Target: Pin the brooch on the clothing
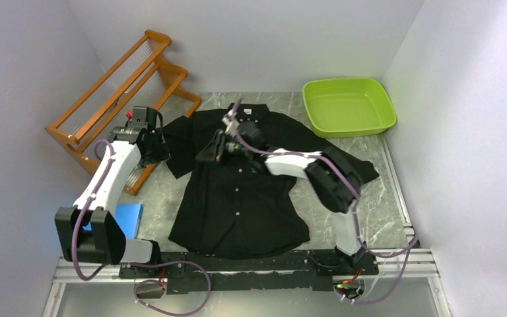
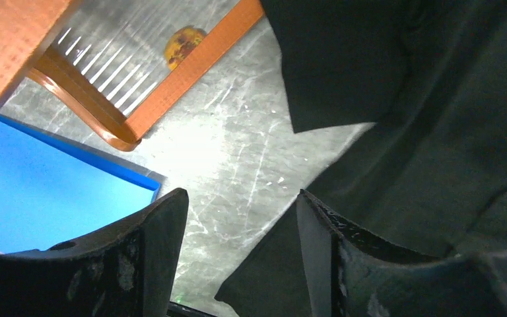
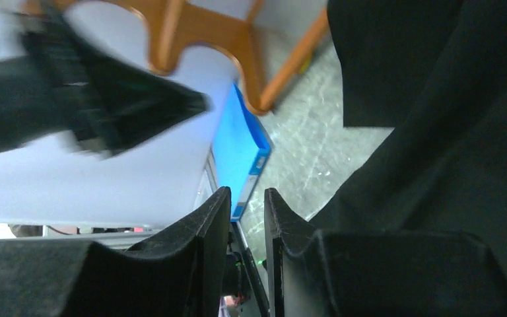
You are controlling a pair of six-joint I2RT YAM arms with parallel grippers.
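A black buttoned shirt lies spread on the grey marbled surface. By the wooden rack's lower rail in the left wrist view is a round yellow-brown thing; I cannot tell whether it is the brooch. No brooch can be made out on the visible cloth. My left gripper is above the surface between rack and shirt, its fingers apart and nothing between them. Over the upper part of the shirt hangs my blurred right gripper. In the right wrist view its fingers stand a narrow gap apart, with nothing seen between them.
A wooden rack leans at the far left, close to the left arm. A blue folder lies at the front left. At the back right stands an empty green basin. Bare surface shows right of the shirt.
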